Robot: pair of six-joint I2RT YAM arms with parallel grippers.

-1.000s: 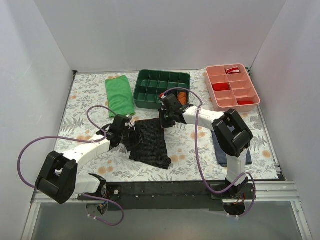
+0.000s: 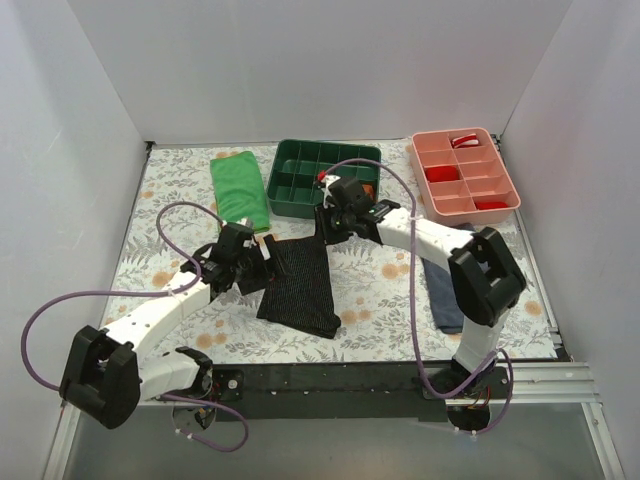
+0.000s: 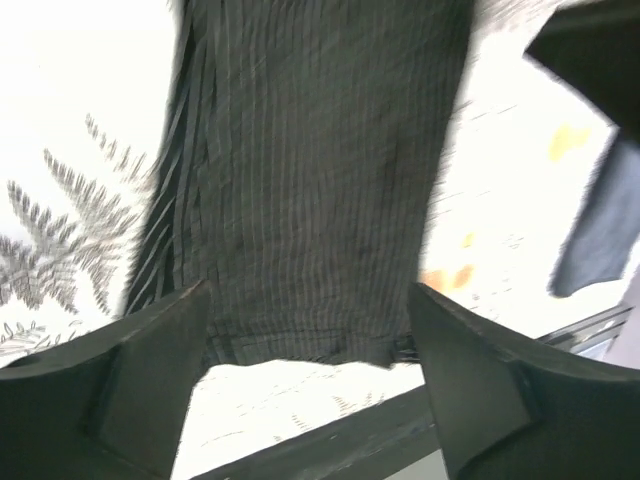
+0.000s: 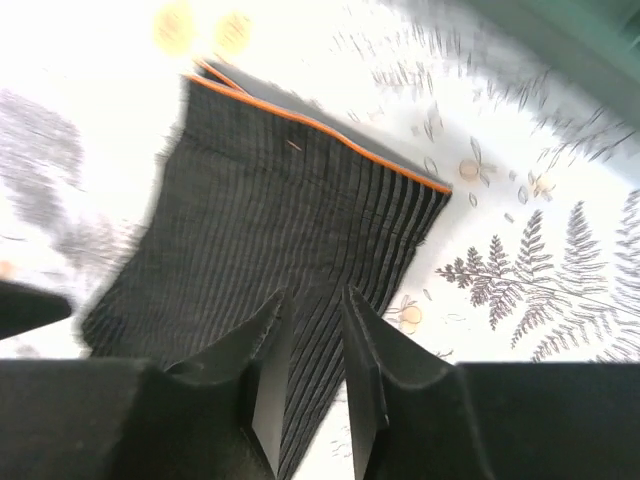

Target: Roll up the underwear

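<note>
The black ribbed underwear (image 2: 298,290) lies spread in the middle of the table, one folded strip long, with an orange-edged end toward the back, clear in the right wrist view. Over its left edge stands my left gripper (image 2: 272,268); in the left wrist view its fingers (image 3: 165,345) are wide apart above the underwear (image 3: 310,180), with nothing between them. Near the back right corner of the cloth is my right gripper (image 2: 322,226). The right wrist view shows its fingers (image 4: 272,350) with a narrow gap and no cloth gripped, above the underwear (image 4: 260,240).
Behind the underwear stands a green divided box (image 2: 293,180), close to the right gripper. A pink divided box (image 2: 445,205) with red items is at the back right. A green cloth (image 2: 240,190) lies back left, a dark blue cloth (image 2: 442,300) on the right.
My left gripper has moved back and slightly left, and its fingers have spread. The right arm has shifted slightly toward the back. The underwear lies much as before.
</note>
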